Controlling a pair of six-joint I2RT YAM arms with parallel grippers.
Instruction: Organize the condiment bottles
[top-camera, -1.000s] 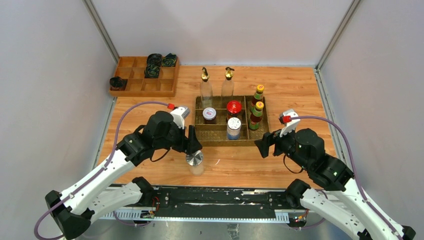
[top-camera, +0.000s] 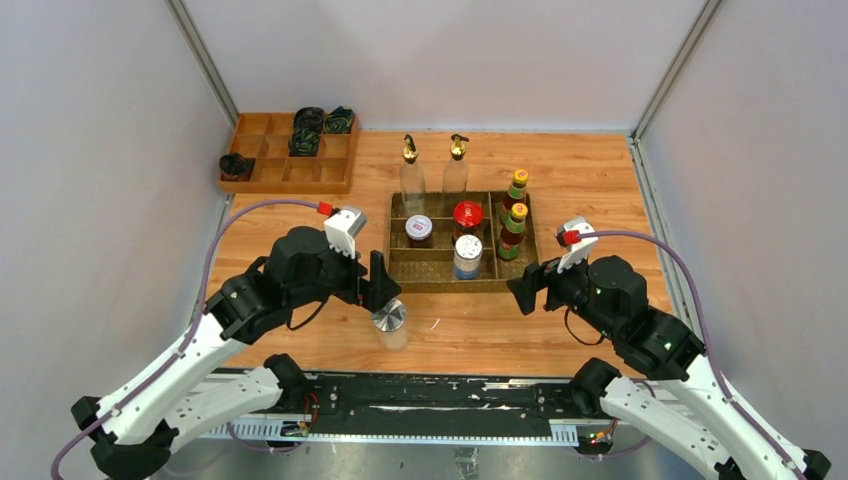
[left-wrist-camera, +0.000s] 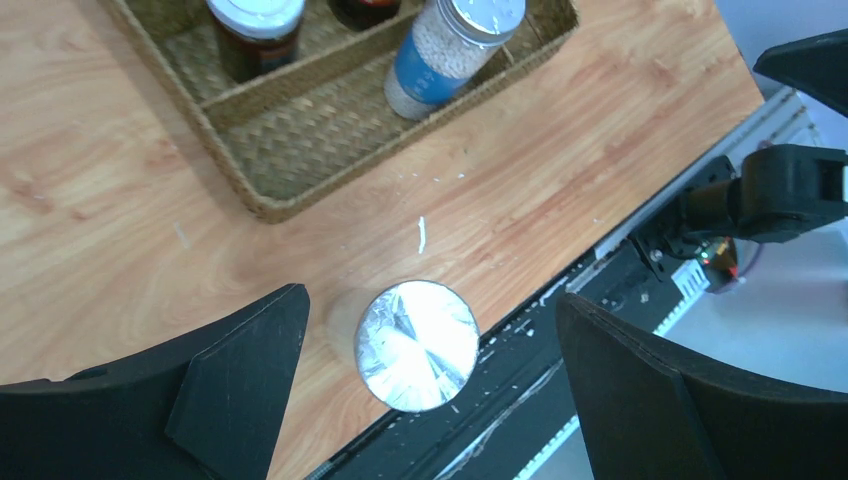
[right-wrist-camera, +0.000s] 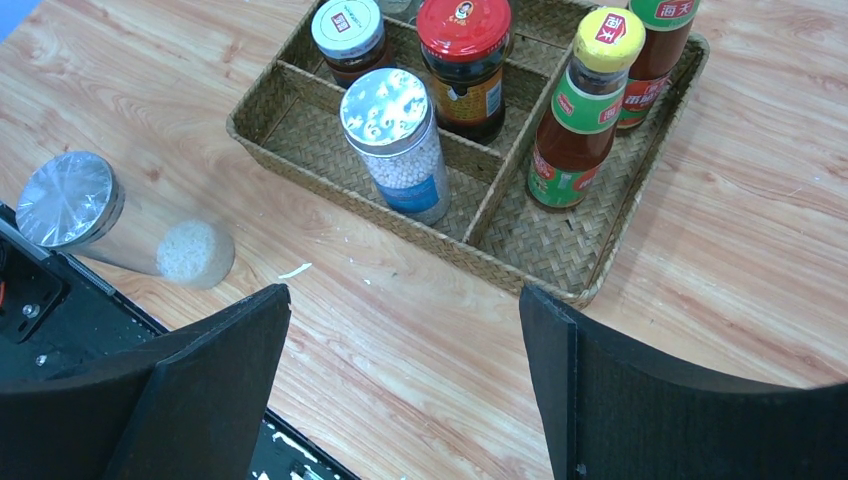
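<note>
A clear jar with a silver lid (left-wrist-camera: 418, 345) stands on the table in front of the woven tray (top-camera: 450, 285). My left gripper (top-camera: 385, 290) is open just above it, and in the left wrist view the lid shows between the two spread fingers, touching neither. In the tray's front compartment is a jar of white grains with a blue label (right-wrist-camera: 398, 150). Behind it are a red-lidded jar (right-wrist-camera: 465, 65) and a white-lidded jar (right-wrist-camera: 352, 45). Two yellow-capped sauce bottles (right-wrist-camera: 580, 120) fill part of the right compartment. Open and empty, my right gripper (top-camera: 523, 290) hangs near the tray's front right corner.
Two clear pump bottles (top-camera: 411, 180) stand at the tray's back. A wooden divided box (top-camera: 300, 187) with dark items occupies the far left. Bare table lies right of the tray; a black rail (top-camera: 430, 392) runs along the front edge.
My left arm has shifted left and its gripper has turned slightly, staying open near the silver-lidded jar. The right gripper has barely moved. Jars and bottles stand where they were.
</note>
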